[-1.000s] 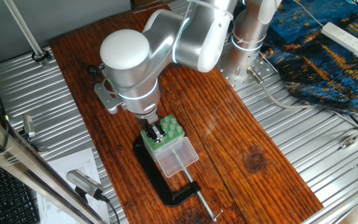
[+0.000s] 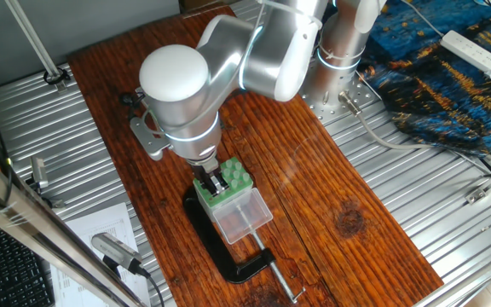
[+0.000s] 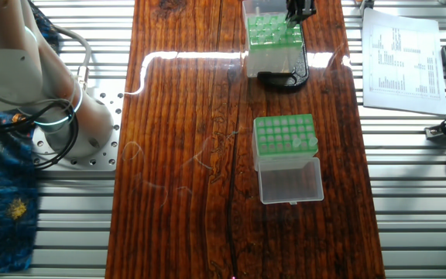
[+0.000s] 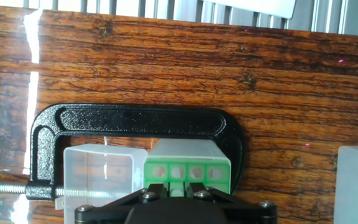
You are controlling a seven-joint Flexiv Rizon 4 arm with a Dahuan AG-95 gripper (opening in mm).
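The clamped tube box, a frosted box with a green rack (image 2: 235, 176), holds several pale-capped tubes and has its clear lid (image 2: 245, 219) folded open. My gripper (image 2: 217, 182) points down at the rack, its fingertips right at the tube tops near one edge. In the wrist view, a pale cap shows in the narrow gap between the two dark fingers; whether they press on it cannot be made out. A second box with a green rack (image 3: 281, 124) sits apart, its lid (image 3: 291, 183) open, with two tubes near one corner and otherwise empty holes.
A black C-clamp (image 2: 220, 247) wraps around the first box, its threaded screw (image 2: 281, 280) sticking out past the lid. Bare wooden tabletop (image 3: 184, 178) lies between the second box and the arm's base. Paper sheets (image 3: 403, 62) lie off the board.
Compared with a second ago, the arm's wrist housing sits slightly lower and to the right in exterior view 1. The fingers stay at the same part of the rack; both rack and clamp are unmoved.
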